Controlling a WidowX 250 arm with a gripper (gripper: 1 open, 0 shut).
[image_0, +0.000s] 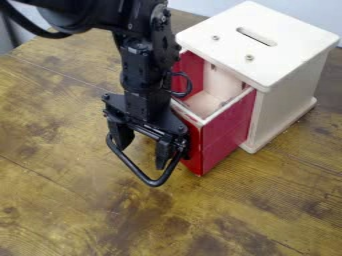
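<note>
My black gripper (144, 140) hangs low over the wooden tabletop at the centre, just left of a red-fronted open drawer (227, 135) of a white wooden box (267, 50). Its right side is against or very close to the drawer's left end. The fingers point downward; whether they are open or shut, and whether anything is between them, is hard to tell. The drawer's pale inside looks empty where visible.
The white box stands at the back right, with a slot and metal fittings on top. The wooden surface (67, 190) is clear to the left and in front.
</note>
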